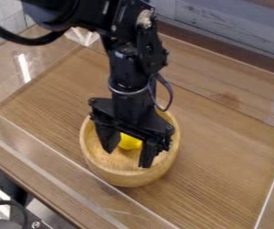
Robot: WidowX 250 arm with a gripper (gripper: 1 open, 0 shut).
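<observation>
My black gripper (130, 141) reaches down into a round wooden bowl (133, 179) near the middle of the view, its fingers spread open over a small yellow object (130, 142). The yellow object sits inside the bowl, partly hidden behind the gripper, so I cannot tell whether the fingers touch it.
The wooden table (226, 125) has free room to the right and to the left of the bowl. A pale wall or ledge (235, 31) runs along the back. Cables and clutter lie beyond the table's front left edge.
</observation>
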